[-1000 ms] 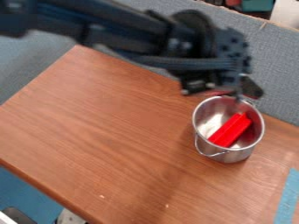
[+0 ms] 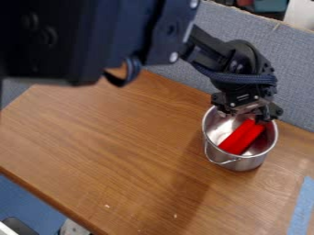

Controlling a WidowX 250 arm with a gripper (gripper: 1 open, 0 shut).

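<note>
A steel pot [image 2: 232, 158] stands at the right of the wooden table, with a red object [image 2: 241, 137] lying inside it. My black gripper [image 2: 254, 110] is low over the pot's back rim, above the upper end of the red object. Its fingertips are hard to make out against the dark body and cables, and the pot's back part is partly hidden by it.
The wooden table [image 2: 98, 156] is clear to the left and front of the pot. A grey padded surface [image 2: 285, 64] runs behind the table. A strip of blue tape [image 2: 302, 202] is at the front right.
My arm has come down toward the pot, and the gripper now sits at its back rim instead of higher behind it. The pot and red object appear unmoved.
</note>
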